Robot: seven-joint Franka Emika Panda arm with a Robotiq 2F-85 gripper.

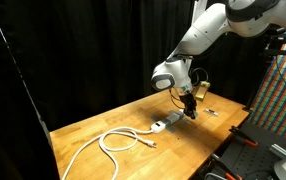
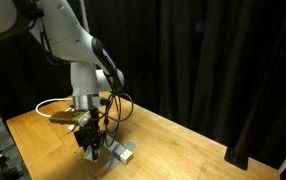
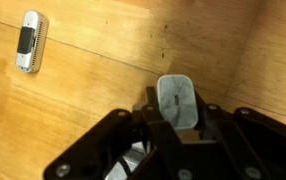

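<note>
My gripper is shut on a small whitish object (image 3: 179,98) with a rounded end, which shows between the fingers in the wrist view. What it is exactly, I cannot tell. In exterior view 2 the gripper (image 2: 90,142) points down low over the wooden table, close beside a white power strip (image 2: 119,152). Exterior view 1 has the gripper (image 1: 190,113) to the right of that strip (image 1: 165,122). Whether the held object touches the table is unclear.
A small white device with a dark patch (image 3: 31,42) lies on the table at the upper left of the wrist view. The strip's white cord (image 1: 108,145) loops across the table's left side. Much of the wooden tabletop (image 2: 183,155) is bare.
</note>
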